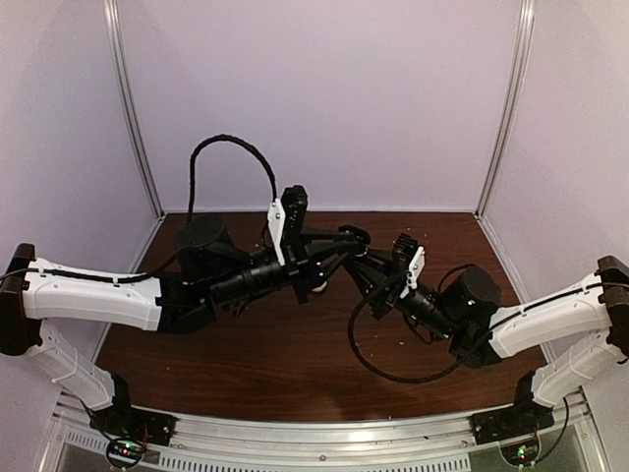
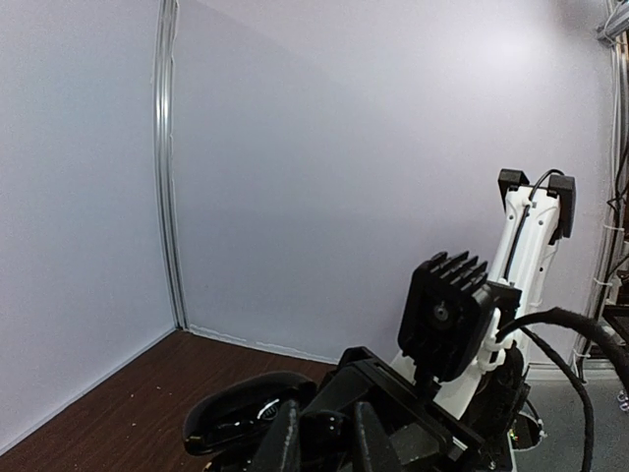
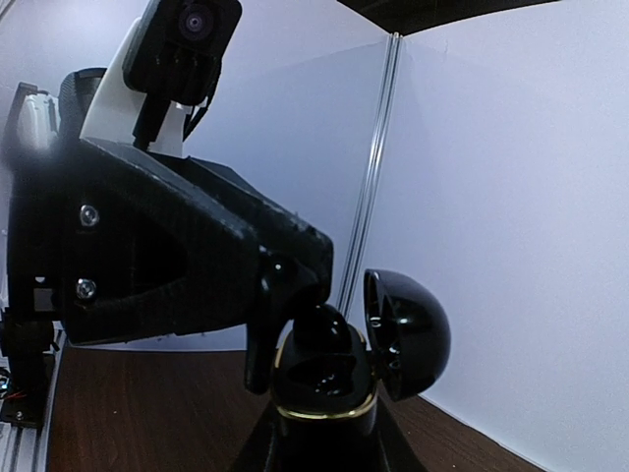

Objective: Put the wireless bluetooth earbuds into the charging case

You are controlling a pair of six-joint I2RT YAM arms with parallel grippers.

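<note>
A glossy black charging case (image 3: 324, 388) with a gold rim stands upright, its rounded lid (image 3: 408, 334) swung open. My right gripper is shut on the case from below. From the other side reaches my left gripper (image 1: 346, 244), its fingertips right at the mouth of the case. A small glossy black piece, seemingly an earbud (image 2: 324, 429), shows between the left fingers in the left wrist view. The right wrist view has a dark rounded piece over the case opening beside those fingers; how deep it sits cannot be told. The fingers hide part of the case's inside.
On the wooden table (image 1: 295, 364), a small white object (image 1: 319, 287) lies mostly hidden beneath the left gripper. Both grippers are in the air, close together, with cables looping near them. The rest of the tabletop is clear.
</note>
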